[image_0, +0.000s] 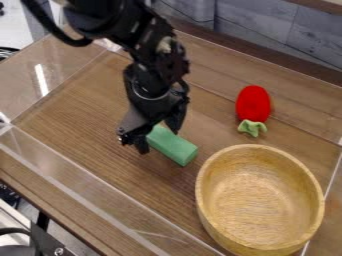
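Observation:
My black gripper (147, 128) is open, low over the table at the centre. A green block (173, 146) lies on the wooden table just to its right, partly behind the near finger or close against it; whether they touch I cannot tell.
A yellow bowl (261, 168) stands at the lower right. A red object (253, 103) with a small green piece (251, 128) below it lies at the right, toward the back. The table's left part is clear.

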